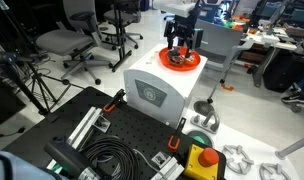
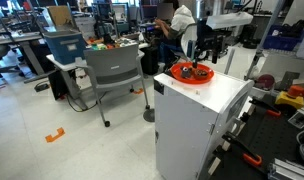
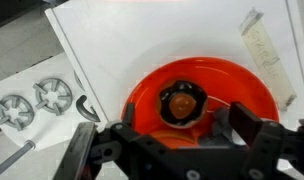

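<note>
An orange-red plate [image 3: 148, 97] rests on the white cabinet top [image 3: 107, 58]. On the plate sits a small round object with a dark rim and brown middle [image 3: 182, 102]. Beside it lies something crumpled and dark grey [image 3: 224, 127]. My gripper is above the plate, its fingers apart, with nothing held between them; part of the plate is hidden behind it. From the side, the gripper [image 2: 201, 58] appears low over the plate, close to the things on it.
A strip of tape [image 3: 268, 58] is stuck on the cabinet top. A grey chair [image 2: 114, 75] stands behind the cabinet. A red emergency button on a yellow box [image 1: 205, 158] and coiled black cable [image 1: 110, 157] are near the robot's base.
</note>
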